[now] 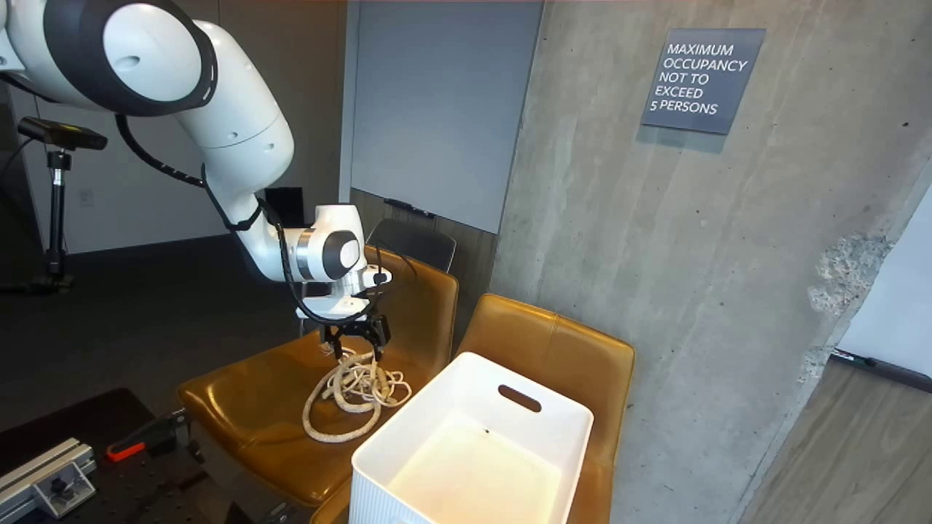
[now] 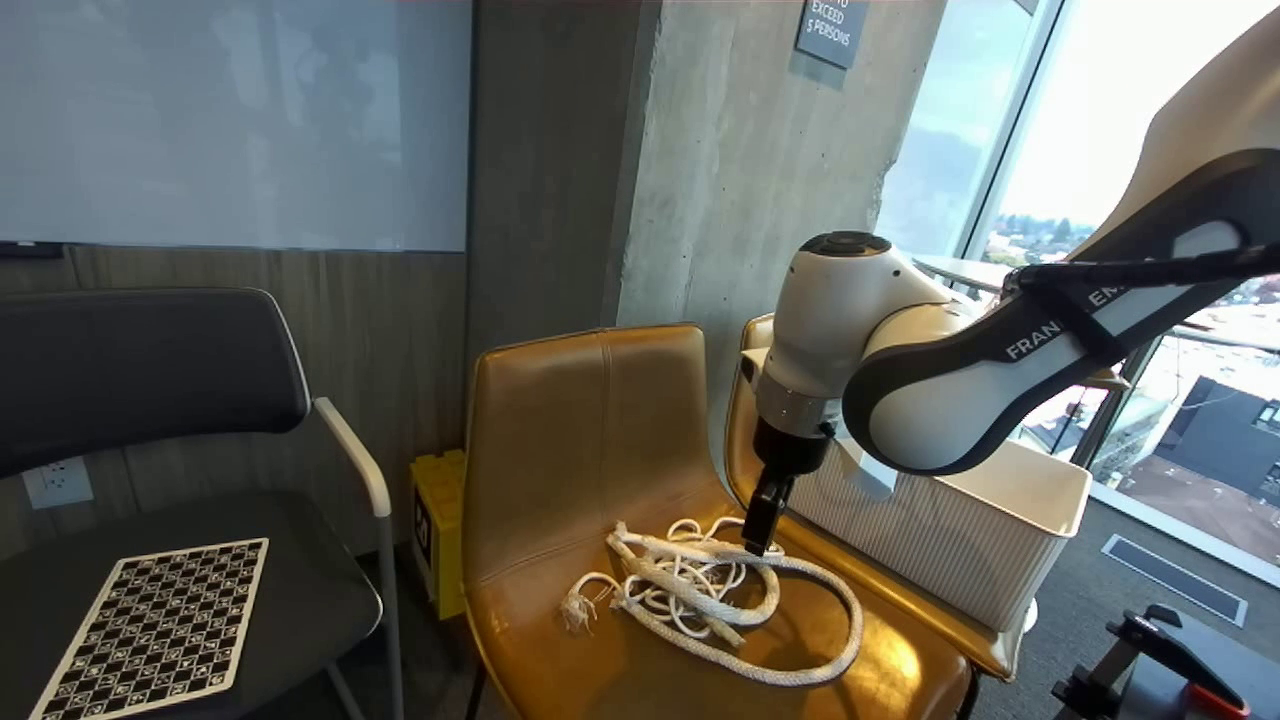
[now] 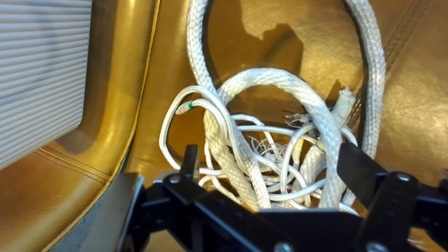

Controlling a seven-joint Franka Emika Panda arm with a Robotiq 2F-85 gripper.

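Observation:
A tangle of white rope (image 1: 354, 384), thick and thin strands together, lies on the seat of a tan leather chair (image 1: 262, 384). Directly over the tangle, my gripper (image 1: 356, 351) points down with its fingers wide apart. In the wrist view the gripper is open, and the rope (image 3: 275, 77) passes below and between its two black fingers; whether they touch it I cannot tell. From the other side, the rope (image 2: 720, 594) spreads over the seat with the gripper (image 2: 759, 546) at its far edge. A white bin (image 1: 476, 437) stands beside it, its visible floor almost bare.
The bin rests on a second tan chair (image 1: 555, 345), close against the rope's chair. A dark chair holding a checkered board (image 2: 156, 630) and a yellow box (image 2: 440, 528) stand to one side. A concrete wall (image 1: 699, 262) rises behind the chairs.

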